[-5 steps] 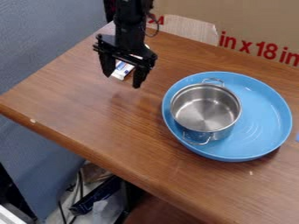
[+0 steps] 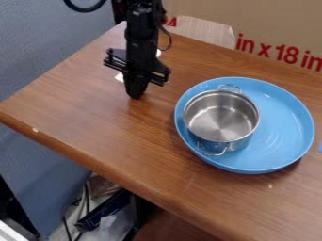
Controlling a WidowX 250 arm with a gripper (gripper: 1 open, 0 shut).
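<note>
My black gripper [image 2: 135, 87] hangs low over the back left of the wooden table, its fingers close together and pointing down. A small white item [image 2: 119, 77] shows just behind and left of it, mostly hidden by the gripper; whether anything is between the fingers cannot be made out. A blue plate [image 2: 289, 125] lies on the right of the table, with a steel pot [image 2: 221, 120] on it, handles at front and back.
A cardboard box [image 2: 265, 24] stands along the back edge. The front and left of the tabletop [image 2: 126, 151] are clear. Cables and clutter lie below the left edge.
The gripper has moved down, and its fingers have come closer together. The plate and pot have not moved.
</note>
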